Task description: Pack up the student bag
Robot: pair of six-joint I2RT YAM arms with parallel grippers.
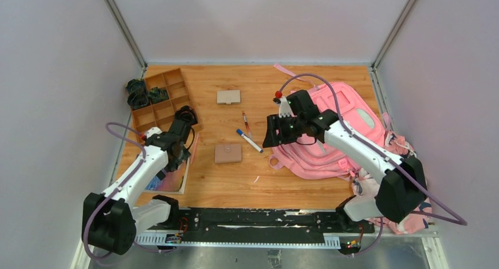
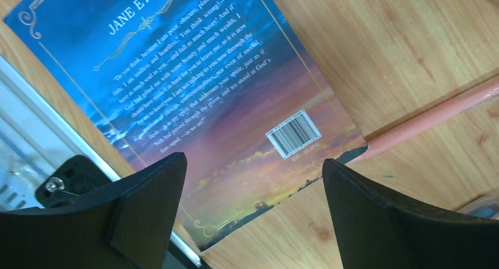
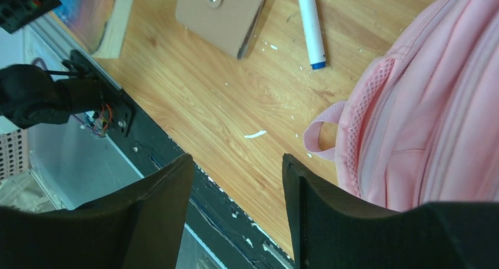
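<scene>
The book [image 2: 218,104], back cover up with a barcode, lies at the table's front left; a pink pen [image 2: 429,116] touches its corner. Above it hangs my left gripper, open and empty. My right gripper is spread with nothing between its fingers, over the left edge of the pink backpack [image 1: 318,163]. Between the arms rest a brown wallet [image 1: 228,153], a white marker with a blue cap [image 1: 250,140] and an orange pen [image 1: 246,123]. A beige case [image 1: 228,97] lies farther back.
A wooden compartment tray [image 1: 176,83] holding dark bundles stands at the back left. Patterned cloth [image 1: 368,189] lies right of the backpack. Bare wood shows at the front middle [image 1: 253,192].
</scene>
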